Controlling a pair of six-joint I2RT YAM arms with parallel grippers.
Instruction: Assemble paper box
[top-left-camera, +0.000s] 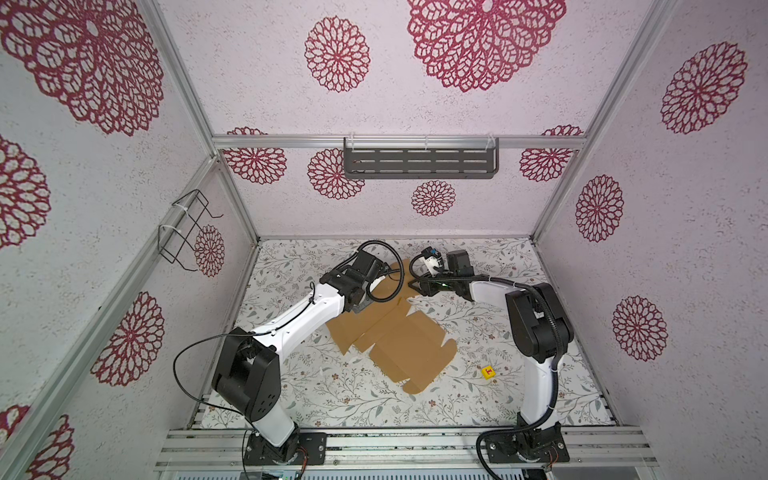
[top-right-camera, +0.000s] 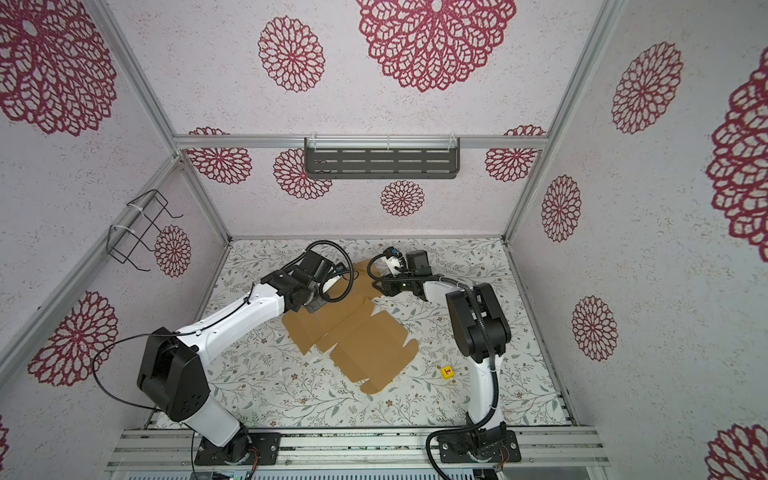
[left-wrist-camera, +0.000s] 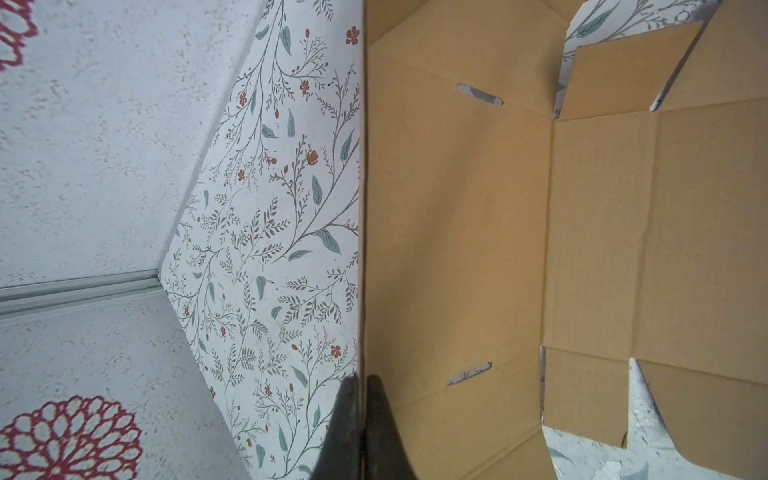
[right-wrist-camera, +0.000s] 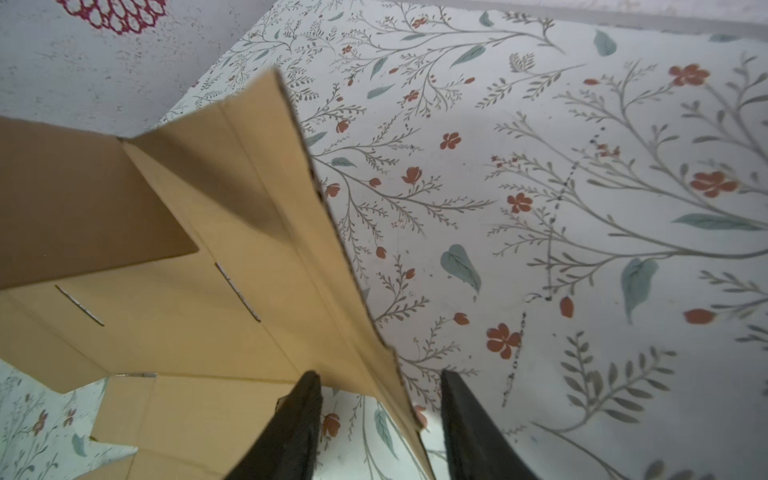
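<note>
A brown cardboard box blank (top-left-camera: 408, 346) lies partly folded on the table, its rear panel raised; its front part is flat. In the left wrist view, the upper edge of the raised panel (left-wrist-camera: 456, 240) runs down between the fingers of my left gripper, which is shut on it. At the other end, my right gripper stands part open. A standing end flap (right-wrist-camera: 320, 264) passes between its fingers, with gaps visible on both sides. A smaller side flap (right-wrist-camera: 80, 208) juts out at the left of the right wrist view.
A small yellow block (top-left-camera: 488, 372) lies at the front right of the table. A dark slotted shelf (top-left-camera: 421, 164) hangs on the back wall, and a wire rack (top-left-camera: 184, 228) on the left. The right side of the table is mostly free.
</note>
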